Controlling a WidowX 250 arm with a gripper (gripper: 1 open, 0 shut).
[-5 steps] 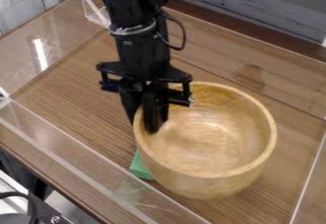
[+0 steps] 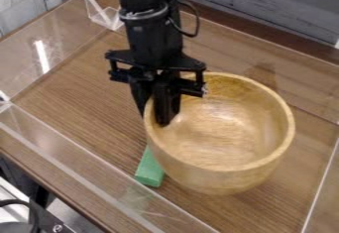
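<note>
My black gripper [image 2: 162,103] is shut on the left rim of a large light wooden bowl [image 2: 228,143], held tilted at the centre right. Its fingertips are partly hidden at the rim. A green object [image 2: 149,168] lies on the wooden table just left of and below the bowl, partly covered by it.
The wooden table [image 2: 73,108] is clear to the left and behind. Clear plastic side walls [image 2: 30,49] edge the left, and a pale wall [image 2: 279,9] runs along the back right.
My gripper and the bowl in it have shifted slightly right and upward, uncovering a little more of the green object.
</note>
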